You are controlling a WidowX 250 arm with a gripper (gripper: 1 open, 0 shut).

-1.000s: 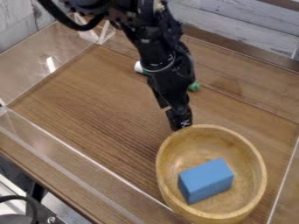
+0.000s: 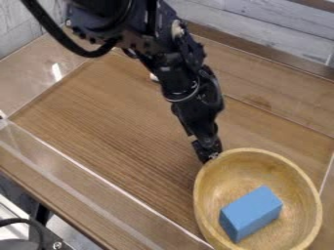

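My black gripper (image 2: 209, 146) hangs low over the wooden table, its tip just behind the back rim of a round pale wooden bowl (image 2: 304, 195); whether it touches the rim I cannot tell. Its fingertips are dark and small in view, with nothing visible held between them. A blue block (image 2: 251, 212) lies inside the bowl.
The wooden table (image 2: 92, 127) is clear at the left and back right. Small white items (image 2: 152, 76) behind the arm are mostly hidden. A transparent edge runs along the near left, with a black cable at the bottom left and a wall at the back.
The bowl, with the blue block in it, has shifted right over the last second. The arm has shifted slightly, its tip moving a little right and down.
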